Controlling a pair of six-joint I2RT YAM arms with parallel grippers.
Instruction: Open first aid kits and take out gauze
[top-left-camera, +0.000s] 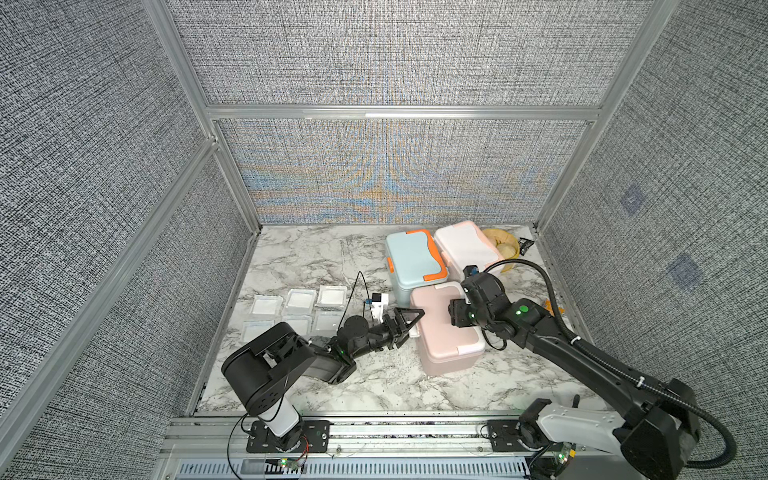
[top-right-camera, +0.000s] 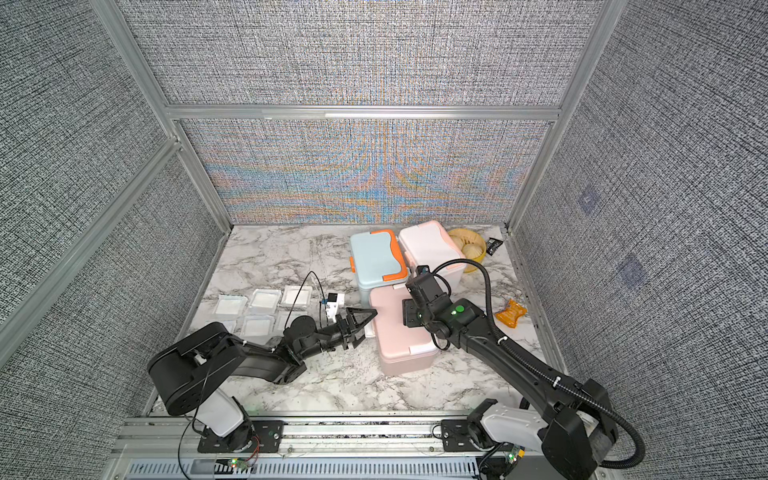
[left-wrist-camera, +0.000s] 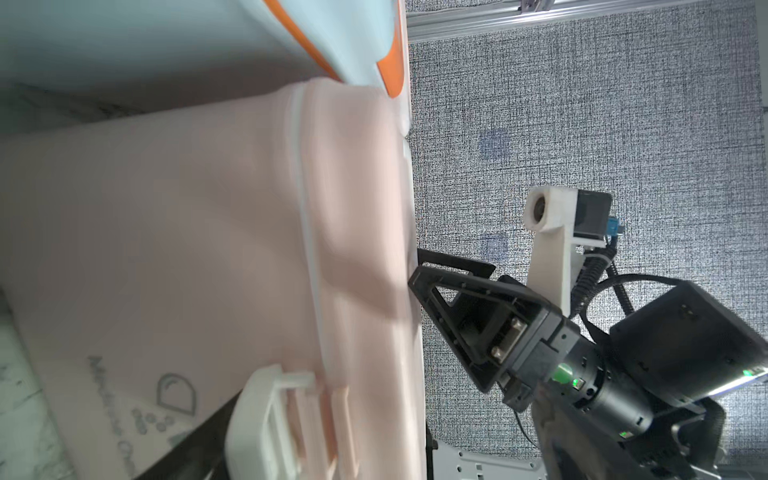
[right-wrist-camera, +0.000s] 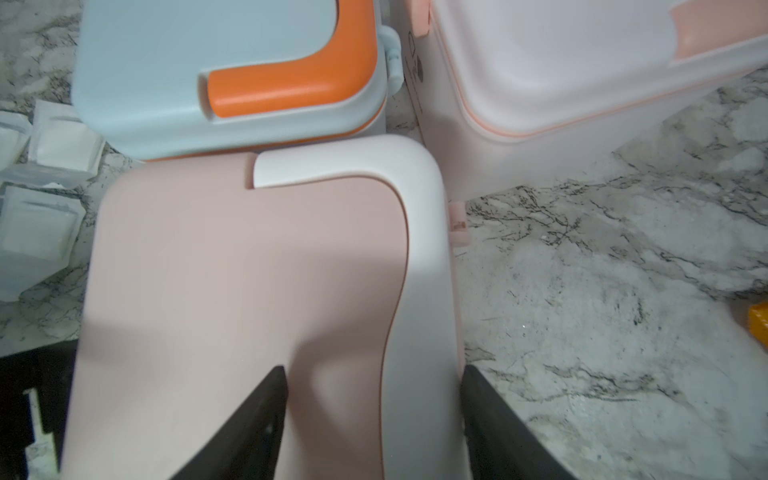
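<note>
A closed pink kit (top-left-camera: 448, 328) stands mid-table, with a white latch (left-wrist-camera: 268, 424) on its left side and a white handle (right-wrist-camera: 420, 320) lying along its lid edge. At that latch side is my left gripper (top-left-camera: 417, 318), open; its fingers (left-wrist-camera: 576, 432) spread blurred around the latch. My right gripper is over the lid, fingers apart; the handle lies between them, the right finger close against its outer edge and the left one clear of it. Behind stand a closed blue kit (top-left-camera: 416, 260) with orange trim and a closed white kit (top-left-camera: 468, 246). Nothing inside the kits shows.
Several white square packets (top-left-camera: 301, 301) lie in rows on the left of the marble table. A yellow basket (top-right-camera: 472, 248), a black packet (top-right-camera: 494, 246) and an orange item (top-right-camera: 511, 313) are at the right. Bare table lies at the front.
</note>
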